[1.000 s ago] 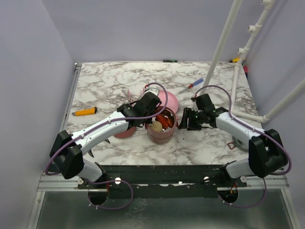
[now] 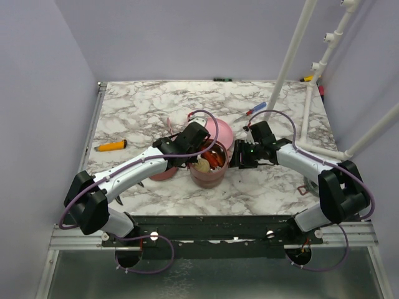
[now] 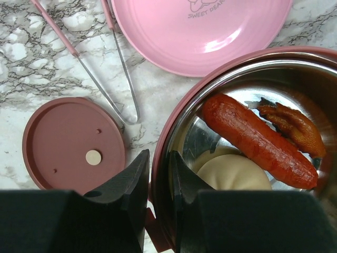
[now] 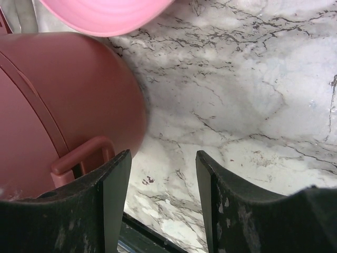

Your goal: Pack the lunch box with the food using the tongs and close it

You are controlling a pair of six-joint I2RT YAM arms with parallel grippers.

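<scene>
The dark red lunch box has a steel lining and stands open, holding a sausage, a pale bun and a browned piece of food. Its left wall is pinched by my left gripper, one finger inside and one outside. On the other side, my right gripper is part open with only bare table between its fingers; the box's side handle lies just left of them. A pink plate rests behind the box. The round lid lies to its left.
Pink-handled tongs lie between lid and plate. A blue-handled knife is behind my right arm, and an orange-handled tool sits at far left. White pipes stand at the right.
My right gripper has moved slightly left, closer to the lunch box. The box has shifted a little to the left; my left gripper stays on its wall.
</scene>
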